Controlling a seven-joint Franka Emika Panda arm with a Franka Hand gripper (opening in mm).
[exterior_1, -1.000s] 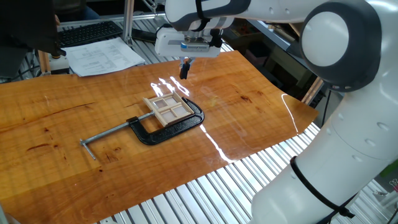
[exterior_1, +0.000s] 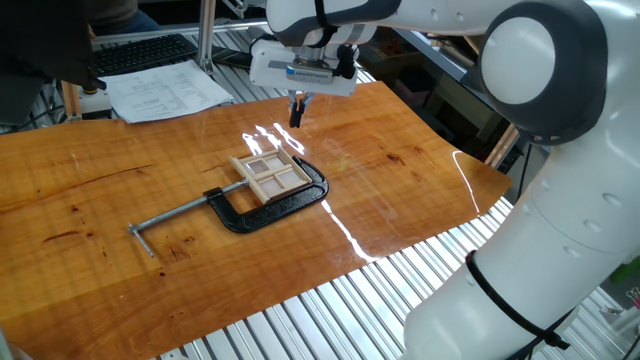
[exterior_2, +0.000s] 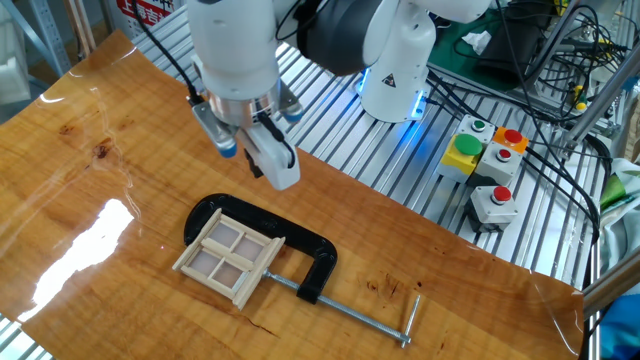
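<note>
A small wooden frame (exterior_1: 270, 176) with four pale panes, like a little window, lies flat on the wooden board. Around it sits a black C-clamp (exterior_1: 275, 213), its screw end meeting one side of the frame. In exterior view 2 the window frame (exterior_2: 226, 257) shows within the clamp's jaw, and the clamp (exterior_2: 322, 262) reaches out to the right. My gripper (exterior_1: 296, 122) hangs above the board, apart from both, fingers pointing down and close together. It looks shut, with nothing visible between the fingers. Exterior view 2 shows the fingertips poking out from behind the hand.
Papers (exterior_1: 166, 91) and a keyboard (exterior_1: 146, 54) lie beyond the board's far edge. Button boxes (exterior_2: 490, 208) stand on the slatted metal table (exterior_2: 330, 135). The clamp's long screw (exterior_1: 180, 208) sticks out sideways. Much of the wooden board (exterior_1: 90, 270) is bare.
My hand has turned slightly in place, and the two fingers show a little more separately than a second ago. The window frame and clamp have not moved.
</note>
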